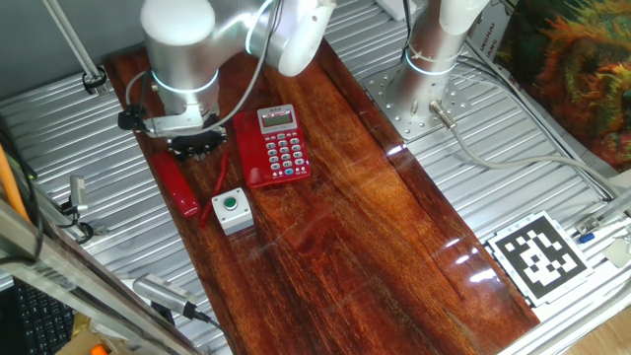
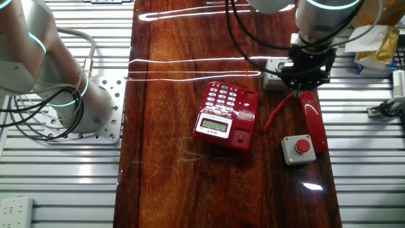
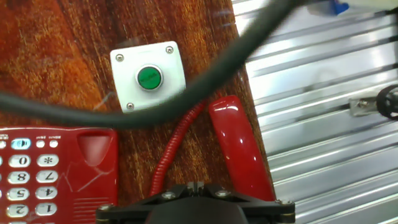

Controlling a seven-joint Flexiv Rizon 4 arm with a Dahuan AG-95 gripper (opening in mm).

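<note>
Over the edge of the wooden board my gripper (image 2: 299,92) hangs pointing down, above the red handset (image 2: 314,123) and its coiled cord (image 2: 276,113). Its fingertips appear together at the bottom of the wrist view (image 3: 196,186), shut with nothing visible between them. The red desk phone (image 1: 272,148) lies beside it, cradle empty. A white box with a green button (image 3: 149,77) stands near one end of the handset. Near the other end is a grey box with a red button (image 2: 299,149), hidden behind the gripper in exterior view 1.
The wooden board (image 1: 365,247) is clear over its middle and far end. My arm's base (image 1: 424,89) stands at its side, and a marker board (image 1: 538,258) lies near a corner. A dark cable (image 3: 211,74) crosses the wrist view.
</note>
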